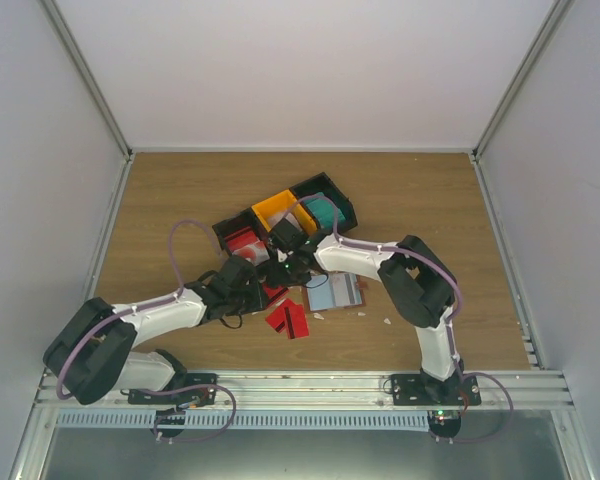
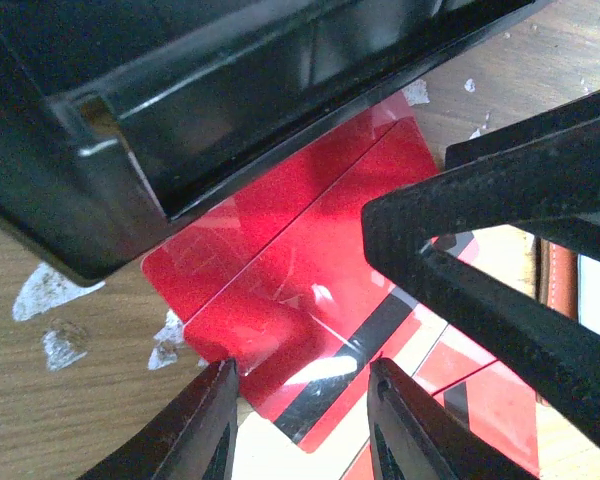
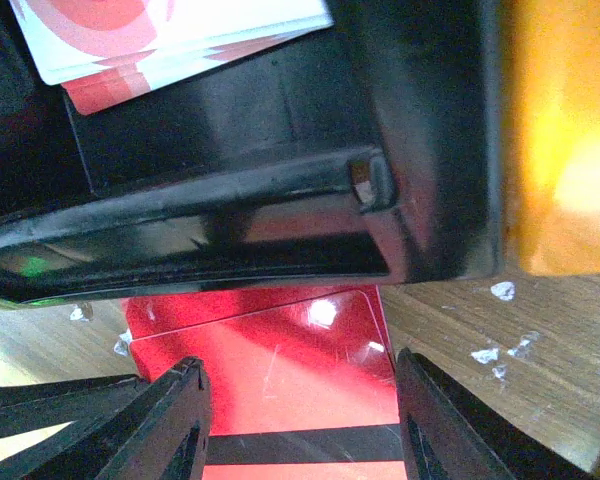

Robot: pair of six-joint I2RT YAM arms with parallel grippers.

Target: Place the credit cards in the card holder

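Observation:
The card holder [image 1: 238, 222] has black, orange and black compartments; red-and-white cards [image 3: 180, 30] lie in its near black one. Just in front of that compartment's wall, a red card [image 2: 280, 270] with a black stripe lies with another red card partly under the wall. My left gripper is part open, its fingers apart, with the striped card showing between and beyond them. At the card's other side, my right gripper is also part open; one fingertip [image 3: 412, 375] is close to the card's edge. Whether any finger touches the card, I cannot tell.
More red cards [image 1: 295, 321] lie on the table nearer the front. A pale blue-and-white item on a brown base [image 1: 333, 291] sits to the right, with small pale scraps around. Both grippers are crowded close together; the table's right side is otherwise clear.

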